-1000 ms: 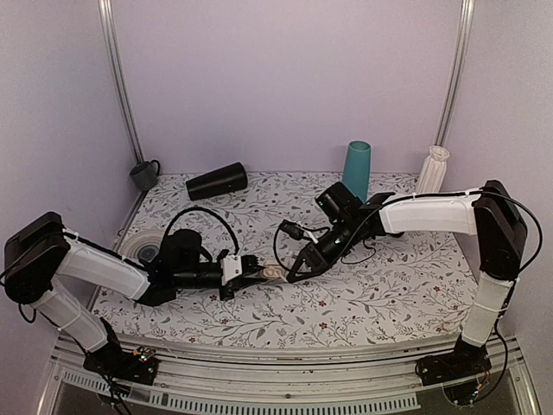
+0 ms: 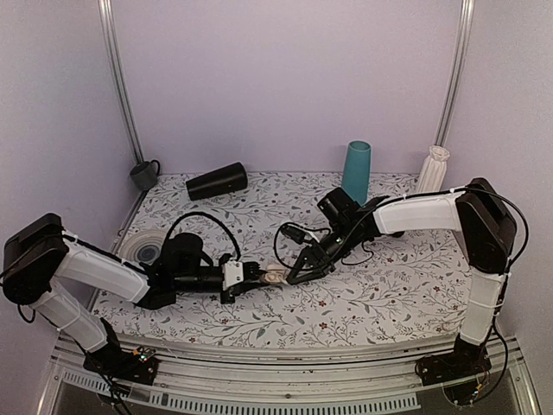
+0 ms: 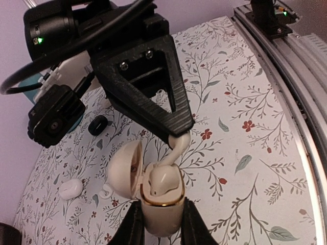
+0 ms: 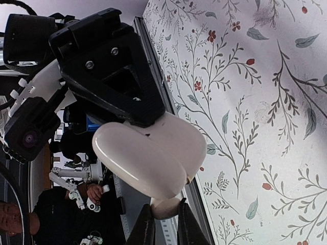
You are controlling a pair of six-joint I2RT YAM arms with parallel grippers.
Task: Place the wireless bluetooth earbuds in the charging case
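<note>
My left gripper is shut on the white charging case (image 3: 162,217), whose rounded lid (image 3: 121,171) stands open. Inside the case's gold-edged opening a pale rounded shape (image 3: 166,179) shows; I cannot tell if it is a seated earbud. Just over the opening, a white earbud (image 3: 179,147) is pinched in my right gripper, its stem slanting down to the case. In the right wrist view the case (image 4: 138,158) hides most of that earbud (image 4: 165,208). From above, both grippers meet around the case (image 2: 275,275) at mid-table.
A white oval object (image 3: 70,189) and a black one (image 3: 98,125) lie on the patterned table. Toward the back stand a teal cup (image 2: 356,171), a white vase (image 2: 432,169) and a grey mug (image 2: 145,175), with a black cylinder (image 2: 216,181) lying there. The front right is clear.
The right arm's elbow and forearm have shifted slightly to the left, with its gripper staying close to the case. The left arm has hardly moved.
</note>
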